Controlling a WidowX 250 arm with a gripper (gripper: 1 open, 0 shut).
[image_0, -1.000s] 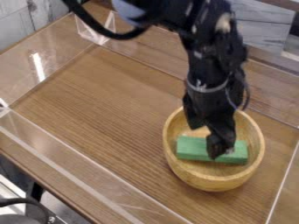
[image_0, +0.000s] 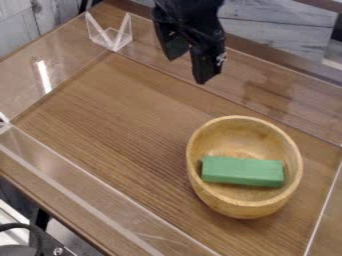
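My gripper (image_0: 203, 70) hangs at the top centre of the camera view, open, pointing down, with nothing visible between its fingers. At the lower right stands a round wooden bowl (image_0: 243, 133) with a green block (image_0: 242, 172) lying inside it. The gripper is above and behind the bowl, apart from it.
A clear plastic object (image_0: 111, 32) stands at the upper left. A black cable (image_0: 24, 231) shows at the lower left. The wooden tabletop (image_0: 107, 130) is clear across the left and middle.
The gripper has risen and moved back from over the bowl toward the top of the view. The green block lies in the bowl as before.
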